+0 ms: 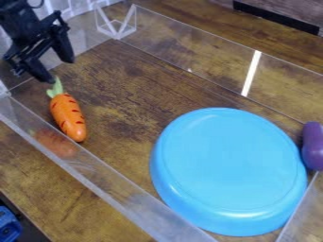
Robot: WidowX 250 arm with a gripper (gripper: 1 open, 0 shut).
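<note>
An orange toy carrot (68, 117) with a green top lies on the wooden floor of the clear-walled enclosure at the left, pointing down toward the front. The black gripper (34, 59) is down by the carrot's green top, one fingertip right at it, at the upper left; its fingers are open. A large blue plate (228, 168), face down or rimmed, fills the lower right.
A purple object (314, 147) lies at the right edge beside the plate. Clear walls (108, 188) enclose the area. The middle of the floor behind the plate is bare. A blue item (7, 225) sits outside at the lower left.
</note>
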